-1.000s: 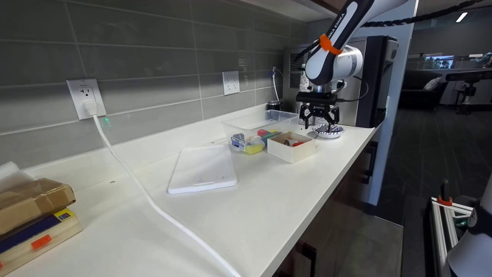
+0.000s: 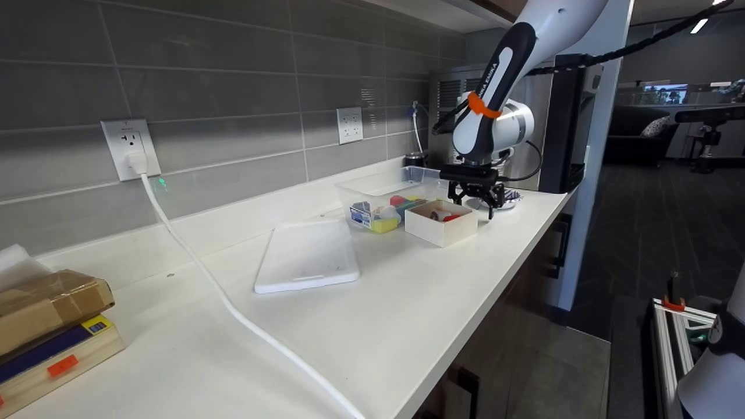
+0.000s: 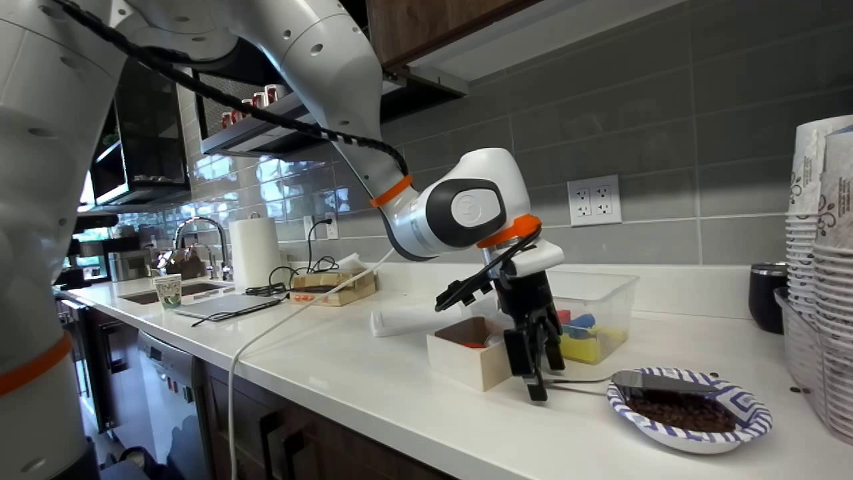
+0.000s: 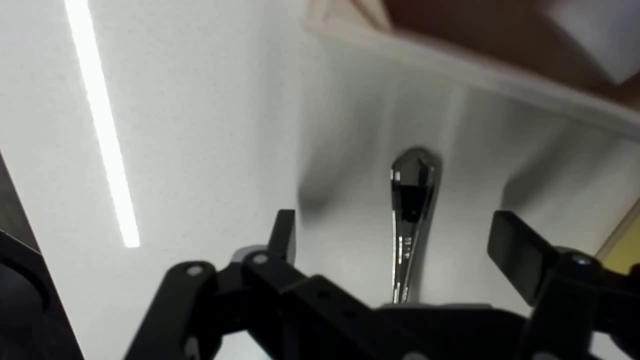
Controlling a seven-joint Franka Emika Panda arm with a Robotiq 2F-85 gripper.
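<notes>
My gripper stands open above the counter, with its two black fingers wide apart. Between and below them in the wrist view lies the shiny metal handle (image 4: 412,204) of a utensil; its lower part is hidden behind the gripper body. In exterior view 2 the utensil's broad grey head (image 3: 672,383) rests across a blue-and-white patterned paper bowl (image 3: 696,445), which holds dark brown bits. The handle runs from the bowl toward my gripper (image 3: 542,364). Nothing is gripped.
Close by my fingers stands an open cream box (image 3: 468,364) with red items inside. Behind it is a clear plastic bin (image 3: 612,300) of coloured things. Stacked cups (image 3: 828,304) stand at the right. A white board (image 2: 307,256) lies on the counter, whose front stretch is free.
My gripper has come down and moved from over the patterned bowl toward the cream box, and it has turned. The bowl and boxes look unmoved.
</notes>
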